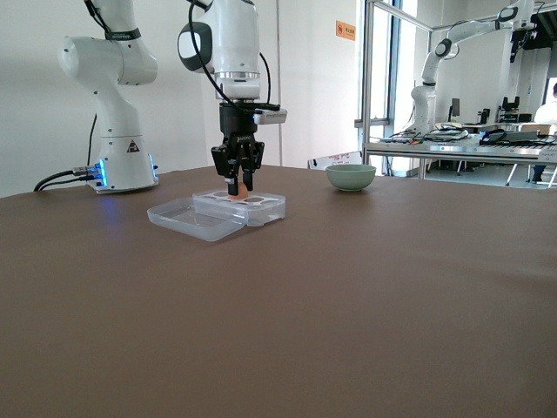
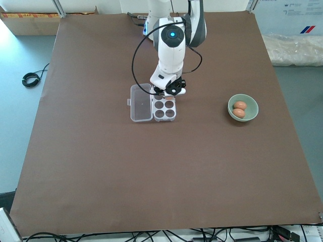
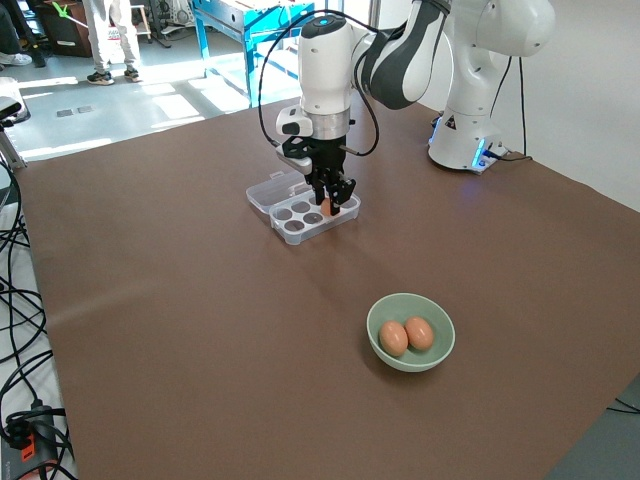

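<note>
My black gripper (image 1: 240, 181) hangs low over a clear plastic egg box (image 2: 164, 114), whose lid (image 2: 141, 108) lies open to its left in the left view. An egg (image 3: 326, 207) sits in a back compartment of the box, between or just behind my fingertips; whether the fingers grip it I cannot tell. The other visible compartments are empty. A pale green bowl (image 3: 411, 362) holds two brown eggs (image 3: 393, 338); in the top view its contents are hidden.
The brown tabletop (image 2: 161, 176) is clear around the box and bowl. The white robot base (image 1: 124, 165) stands at the back. Cables lie along the table's edges, off its surface.
</note>
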